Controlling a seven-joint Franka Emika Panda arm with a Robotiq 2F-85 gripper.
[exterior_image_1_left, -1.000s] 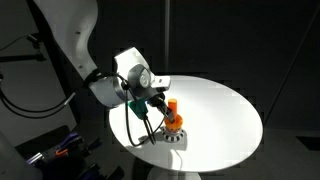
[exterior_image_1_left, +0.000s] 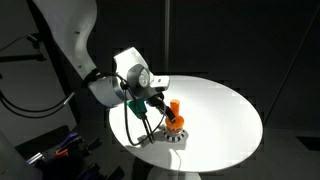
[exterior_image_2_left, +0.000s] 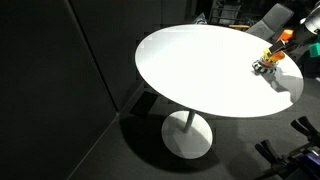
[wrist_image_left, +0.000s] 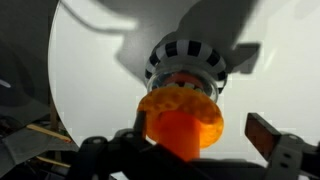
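Observation:
An orange object (wrist_image_left: 205, 110) with a brighter red-orange upright part (wrist_image_left: 176, 132) lies between the spread fingers of my gripper in the wrist view. The gripper is open, with a finger (wrist_image_left: 268, 136) on the right and the other on the left, both apart from the orange object. Below the orange part sits a black-and-white checkered base (wrist_image_left: 187, 48) with a clear rim. In exterior view 1 the orange object (exterior_image_1_left: 175, 124) stands above the checkered base (exterior_image_1_left: 177, 138), close to the gripper. The arm partly hides the fingers there.
The white oval table (exterior_image_1_left: 225, 120) is bare apart from this stack. In exterior view 2 the stack's checkered base (exterior_image_2_left: 264, 67) is near the table's right end, and the long stretch to its left is clear. A dark cable hangs by the arm.
The orange object has shifted slightly to the right in exterior view 1. The arm looks almost unmoved.

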